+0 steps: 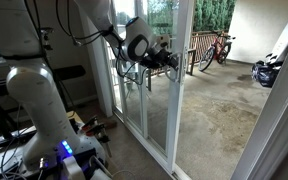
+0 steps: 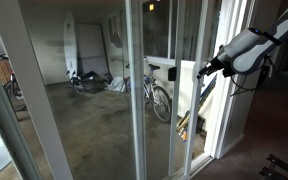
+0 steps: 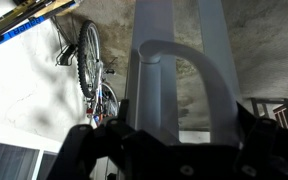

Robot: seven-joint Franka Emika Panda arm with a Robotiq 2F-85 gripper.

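Note:
A white-framed sliding glass door stands in front of my arm, its upright frame [image 1: 176, 100] beside the gripper [image 1: 171, 61]. In the wrist view a pale curved door handle [image 3: 220, 92] arches off the white door frame [image 3: 156, 22]. My gripper is open, its dark fingers well apart, one to each side of the handle in that view. The handle's near end runs close to the right-hand finger; whether they touch is unclear. From the other side, exterior view 2 shows the gripper [image 2: 206, 70] close to the door upright.
Beyond the glass lies a concrete patio floor [image 1: 219, 105] with a red bicycle [image 1: 216, 50] and a covered dark object [image 1: 267, 70]. Another bicycle [image 2: 156, 95] leans near the door panels. Cables hang along the arm.

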